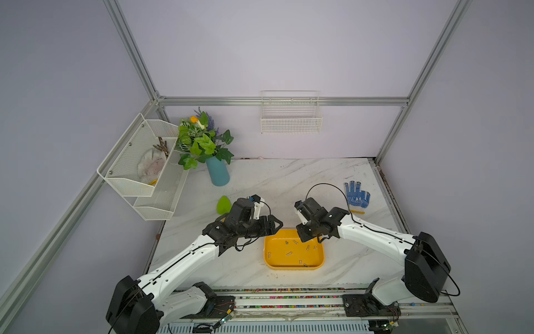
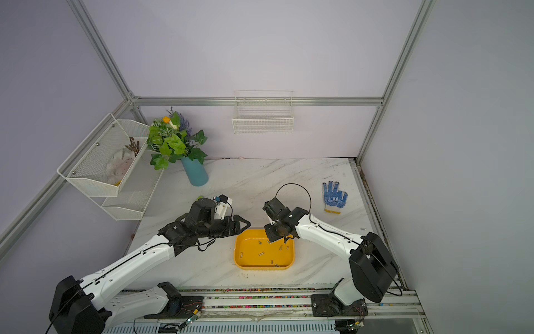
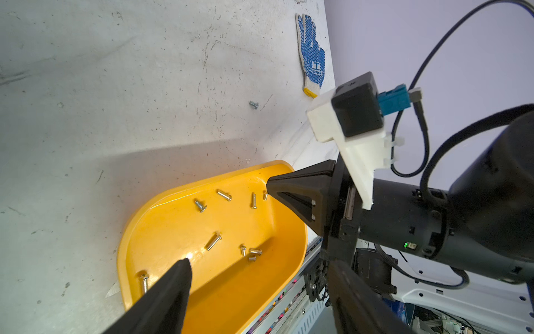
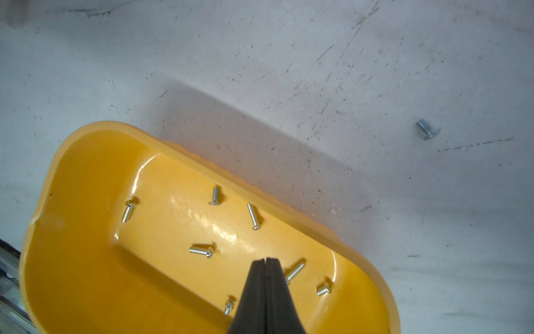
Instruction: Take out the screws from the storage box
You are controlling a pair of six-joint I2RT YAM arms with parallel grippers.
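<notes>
The yellow storage box (image 1: 293, 264) holds several silver screws, such as one near its middle (image 3: 213, 241). One screw (image 4: 427, 129) lies on the table outside the box, behind it. My left gripper hangs at the box's upper left, its fingers apart with nothing seen between them. My right gripper is over the box, fingertips together and nothing showing between them.
A blue glove (image 2: 335, 194) lies at the back right. A teal vase with plants (image 1: 217, 171) stands at the back left, near white mesh shelves (image 1: 128, 183). The middle back of the table (image 2: 256, 183) is clear.
</notes>
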